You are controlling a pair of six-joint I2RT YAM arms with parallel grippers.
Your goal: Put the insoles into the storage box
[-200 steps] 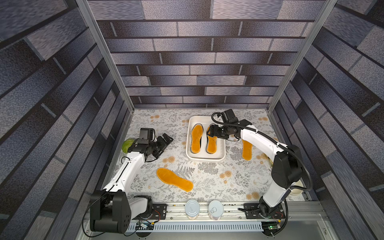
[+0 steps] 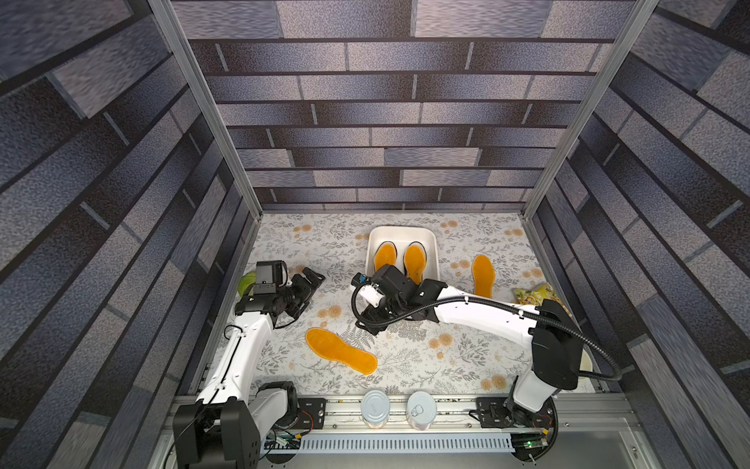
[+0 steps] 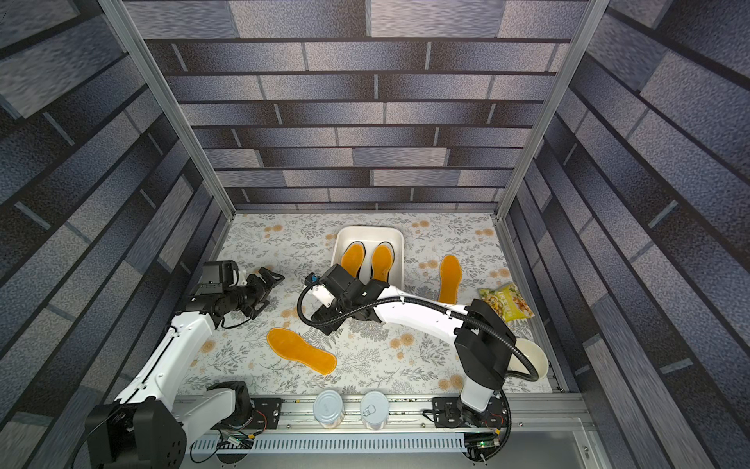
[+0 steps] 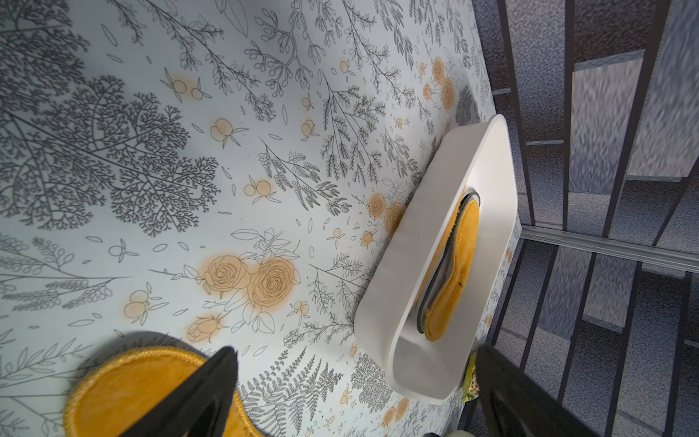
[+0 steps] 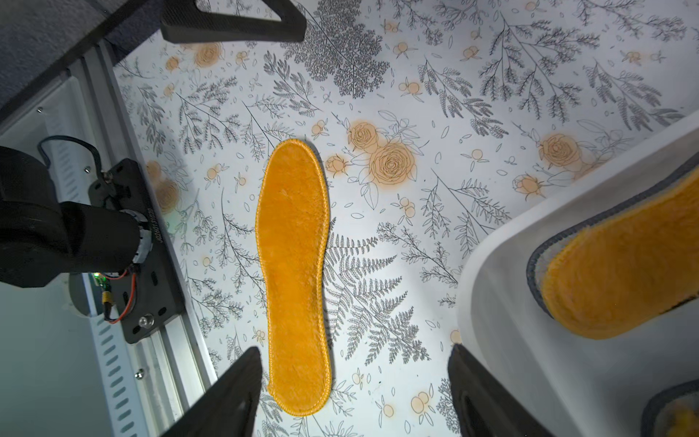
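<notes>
The white storage box (image 4: 386,320) stands back centre, holding two orange insoles with dark edges (image 2: 414,258) (image 2: 384,254). One loose insole (image 2: 341,350) lies front-left; another (image 3: 450,277) lies right of the box. My right gripper hangs open over the table at the box's front-left edge, above and short of the front-left insole, nothing between its fingers. My left gripper stands open at the left, above the table, with part of an insole below it in the left wrist view.
A chip bag (image 3: 506,301) and a cream bowl (image 3: 528,361) sit at the right. A green object (image 2: 246,283) is partly hidden behind the left arm. Two cans (image 2: 375,406) (image 2: 422,409) stand at the front edge.
My right arm has swung from over the box toward the front and left. My left gripper has moved slightly left and toward the front. The insoles lie unmoved.
</notes>
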